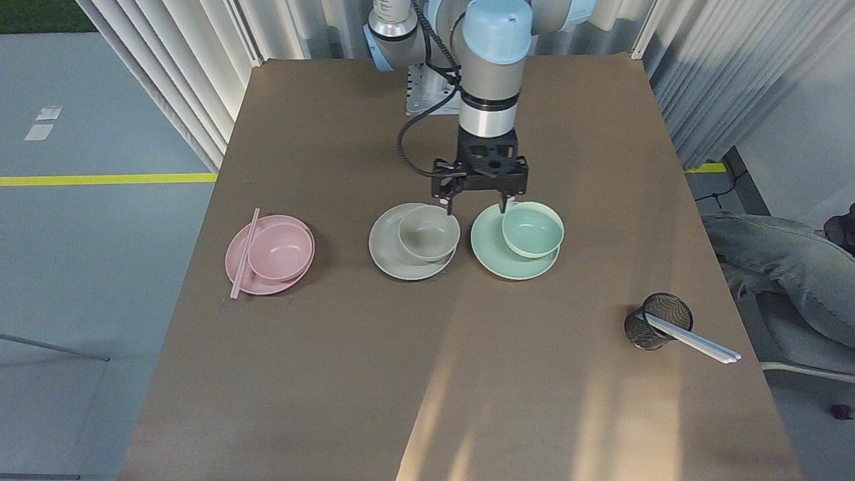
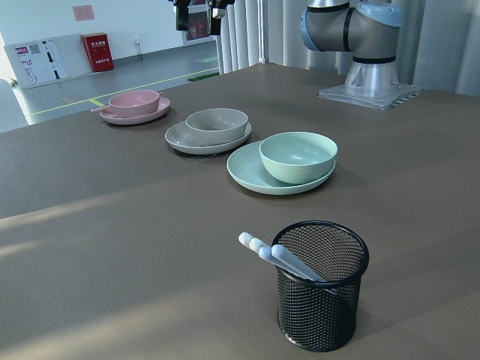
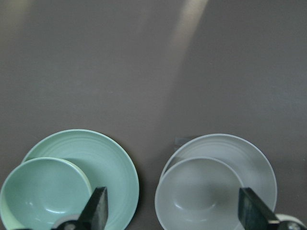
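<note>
My gripper (image 1: 476,207) is open, high over the grey bowl (image 1: 429,232) on its grey plate (image 1: 386,248) and the green bowl (image 1: 533,228) on its green plate (image 1: 495,258). In the wrist view its two fingers stand wide apart over both bowls, nothing between them. A pink bowl (image 1: 280,250) sits on a pink plate at the left, pink chopsticks (image 1: 246,252) across that plate's edge. At the front right a black mesh cup (image 2: 316,315) holds pale chopsticks (image 1: 697,342), leaning out over its rim.
The brown table (image 1: 345,385) is otherwise clear across its front and behind the dishes. The arm's base plate stands at the back middle. A person's leg (image 1: 785,256) is beside the table's right edge.
</note>
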